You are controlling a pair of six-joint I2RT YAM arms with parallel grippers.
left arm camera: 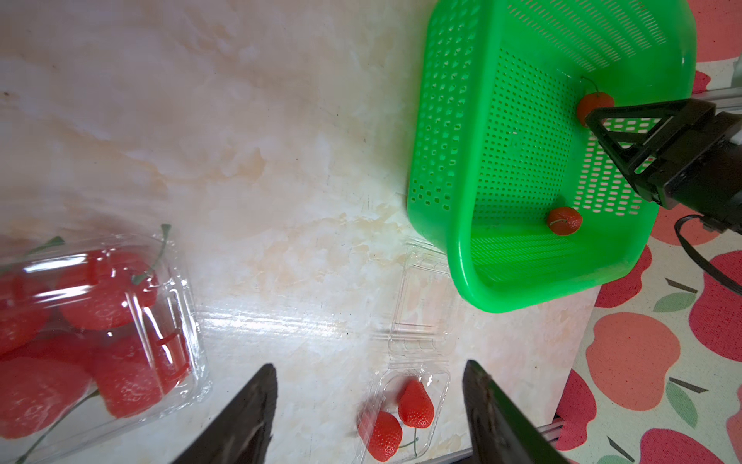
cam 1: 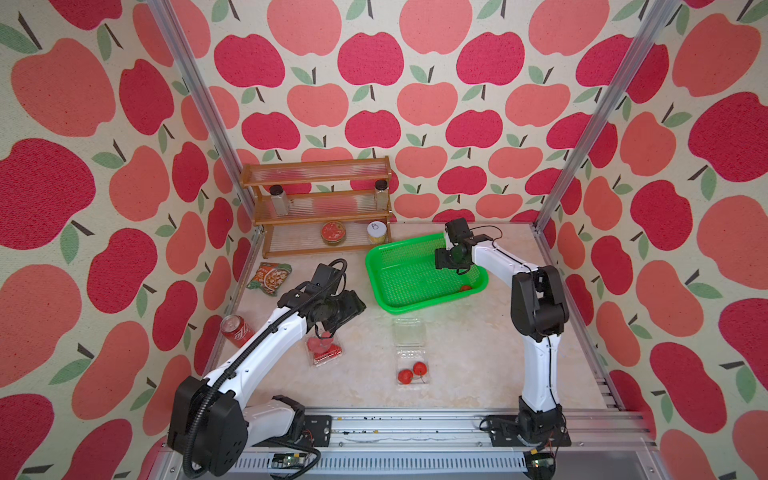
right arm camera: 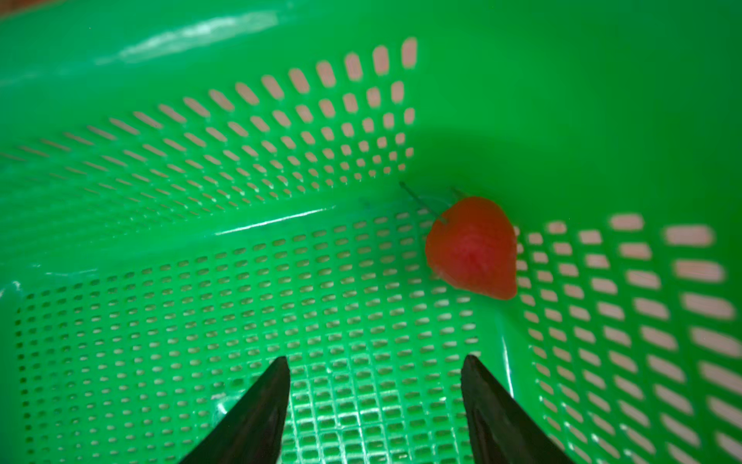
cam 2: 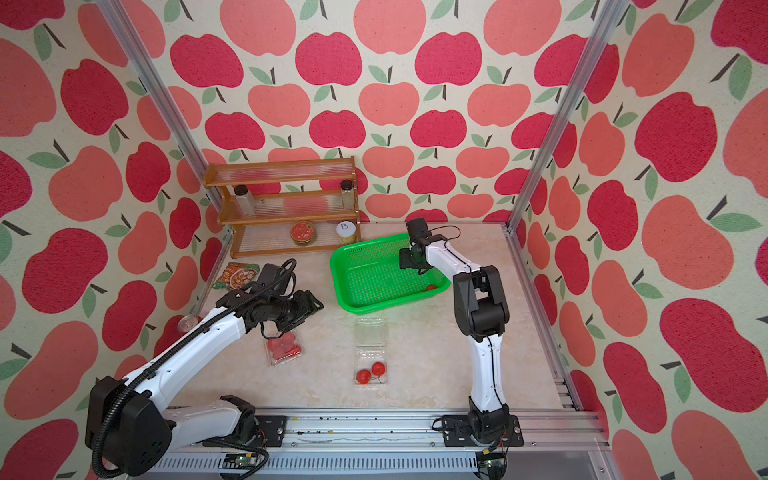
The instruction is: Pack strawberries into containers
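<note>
Two strawberries are in the green basket (cam 1: 384, 302). The left wrist view shows one strawberry (left arm camera: 564, 221) in a corner and another strawberry (left arm camera: 593, 106) close to my right gripper. Open and empty, my right gripper hovers inside the basket; a strawberry (right arm camera: 473, 249) rests in the corner ahead of it. An open clear container (cam 1: 413, 367) at the front centre holds two strawberries (left arm camera: 415, 405). Its lid (left arm camera: 421, 301) is folded back. Another clear container (left arm camera: 100, 332), shut and filled with several strawberries, lies at the left. My left gripper is parted, empty, above the table.
A wooden rack (cam 1: 320, 209) with jars stands at the back left. A snack bag (cam 1: 270, 277) and a red can (cam 1: 235, 329) lie on the left side. Table space right of the open container is clear.
</note>
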